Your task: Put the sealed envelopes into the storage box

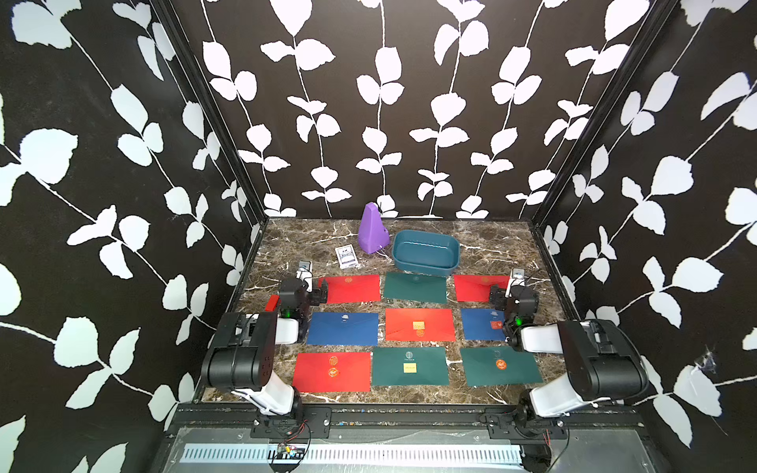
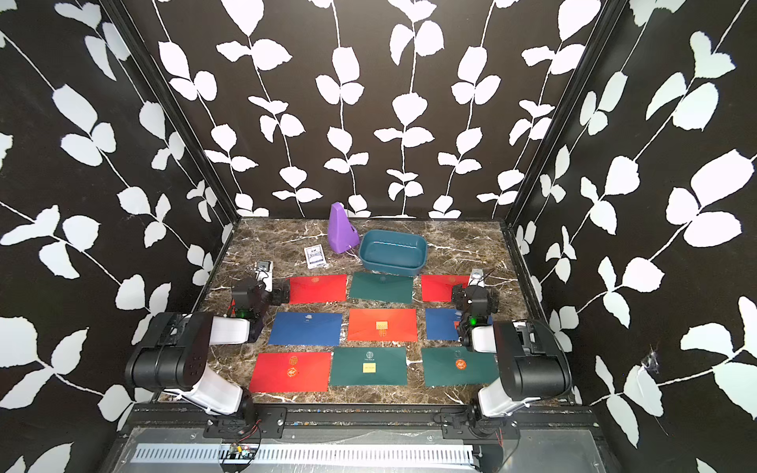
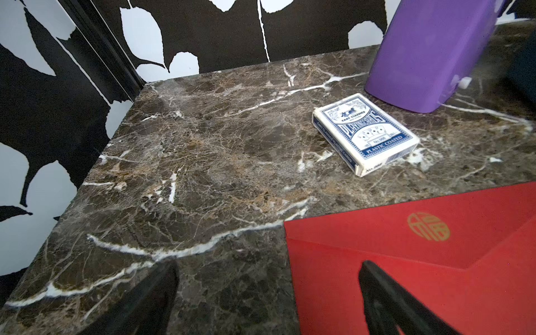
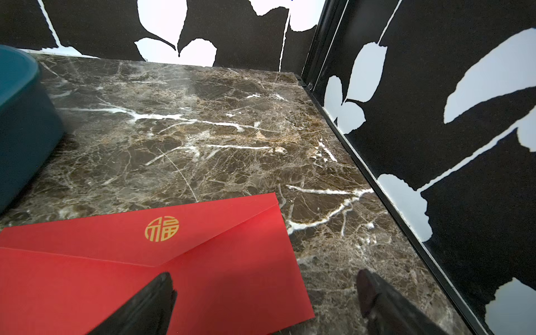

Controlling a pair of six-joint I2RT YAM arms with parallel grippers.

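Observation:
Several envelopes lie flat in three rows. In front are a red envelope (image 1: 332, 382) with an orange seal, a green one (image 1: 410, 375) with a yellow patch and a green one (image 1: 500, 374) with an orange seal. The middle row holds a blue envelope (image 1: 342, 331) with a small silver emblem, a red one (image 1: 419, 331) with a yellow patch and a blue one (image 2: 441, 329) with a red patch, partly hidden. Behind are red (image 3: 424, 268), green (image 1: 414, 290) and red (image 4: 223, 262) envelopes, the red ones with gold seals. The teal storage box (image 1: 426, 252) looks empty. My left gripper and right gripper stand open, holding nothing.
Left of the box stands a purple tapered object (image 1: 373, 230), with a boxed card deck (image 3: 364, 133) beside it. Bare marble (image 4: 223, 145) lies right of the box and at the back left. Walls close in the sides and back.

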